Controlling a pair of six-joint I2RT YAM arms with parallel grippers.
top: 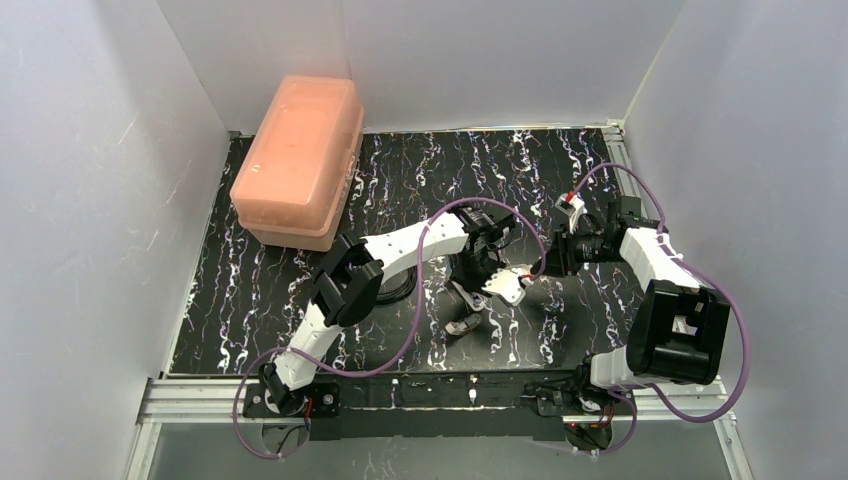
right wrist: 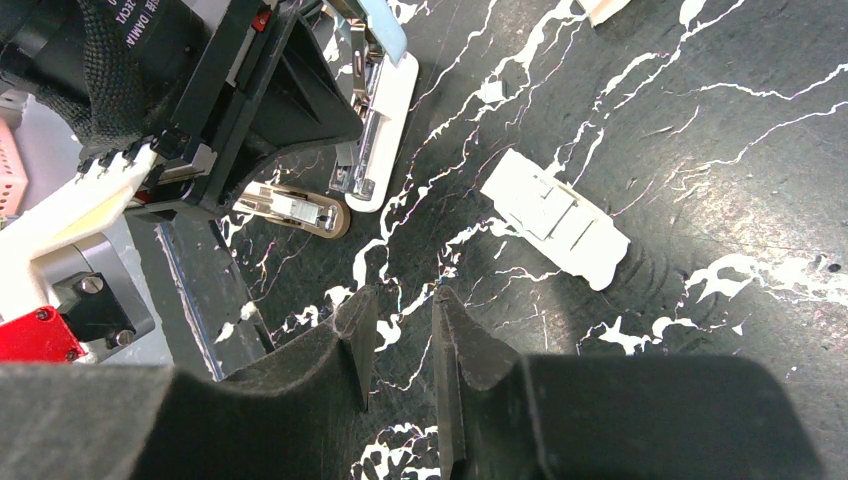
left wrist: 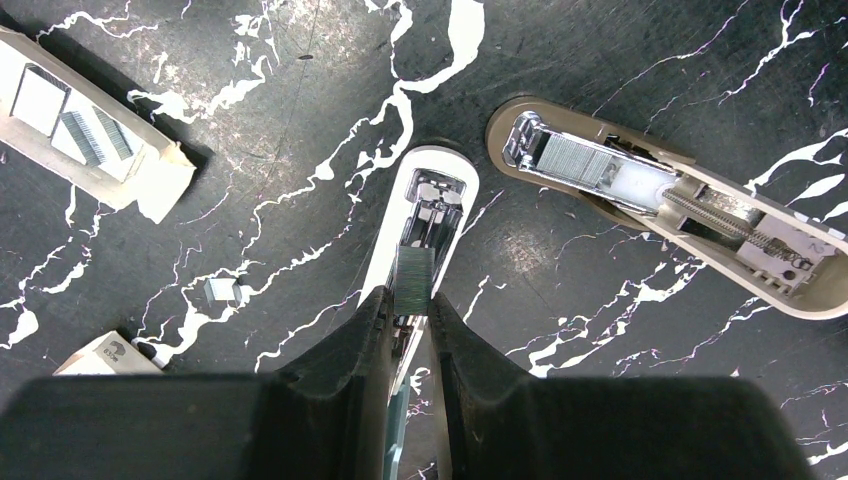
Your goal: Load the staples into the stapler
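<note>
My left gripper is shut on a small grey strip of staples (left wrist: 413,272), held over the open white stapler (left wrist: 441,163). The strip overlaps the stapler's metal channel; whether it touches the channel cannot be told. In the right wrist view the white stapler (right wrist: 392,125) lies partly behind the left arm. A second, brown stapler (left wrist: 820,285), opened up with a row of staples inside, lies beside it. My right gripper hangs above bare table with its fingers parted and nothing between them.
An open white staple box (left wrist: 20,130) holds more strips. Near it lie a tiny loose staple piece (left wrist: 222,290) and a pale block (left wrist: 108,355). A large orange case (top: 300,160) stands at the back left. Free table lies at the back.
</note>
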